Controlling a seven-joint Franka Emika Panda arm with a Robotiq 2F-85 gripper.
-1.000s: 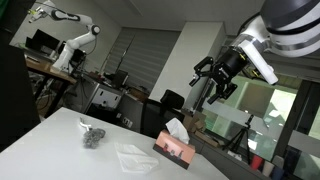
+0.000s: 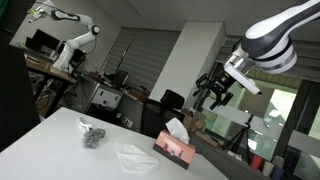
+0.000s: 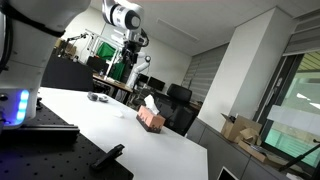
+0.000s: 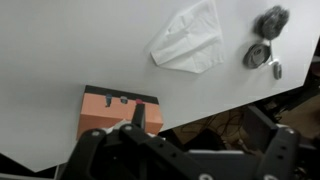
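Note:
Above the table, clear of everything on it, hangs my gripper. In the wrist view its two dark fingers stand wide apart, with nothing seen between them, so the gripper is open. An orange and black tissue box with white tissue sticking out of its top stands on the white table; part of the box shows beside the left finger. A loose white tissue lies flat on the table. Beyond it is a grey fuzzy clump with a dark roundish piece nearby.
The white table has free room around the tissue and in front of the box. Its edge runs close behind the tissue box. A black chair stands past that edge, and a tripod is in the background.
The arm has come down somewhat and its gripper hangs a little lower than a second ago. Box, tissue and grey clump have stayed where they were.

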